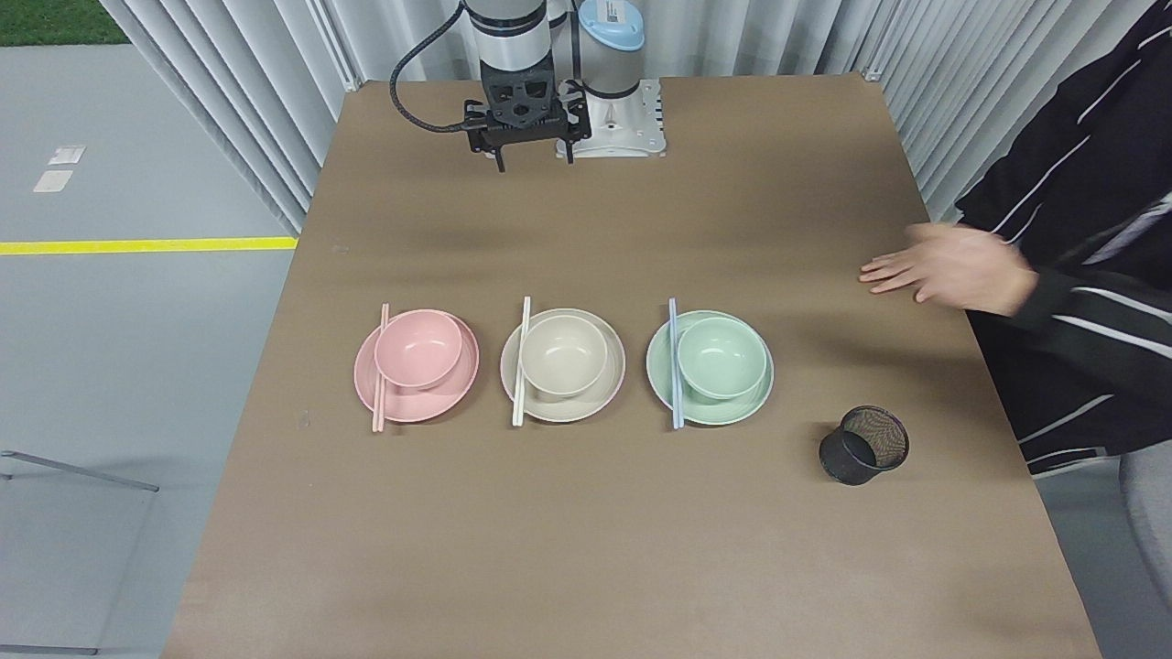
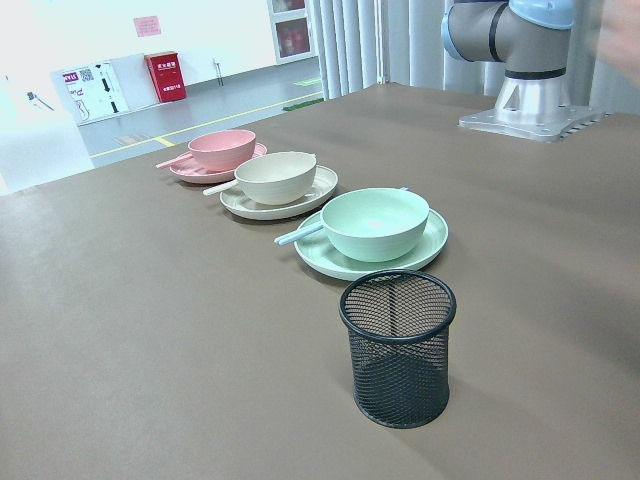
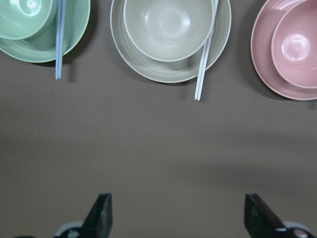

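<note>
Three place settings stand in a row: a pink bowl (image 1: 418, 344) on a pink plate with pink chopsticks (image 1: 379, 401), a cream bowl (image 1: 566, 351) on a cream plate with white chopsticks (image 1: 518, 401), and a mint bowl (image 1: 724, 353) on a mint plate with light-blue chopsticks (image 1: 677, 406). My gripper hangs above the bare table behind the row, its fingers wide apart and open with nothing between them.
A black mesh cup (image 1: 863, 445) stands near the table's right side. A person's hand (image 1: 945, 267) reaches over the right edge. The table (image 1: 494, 549) is clear in front of and behind the settings.
</note>
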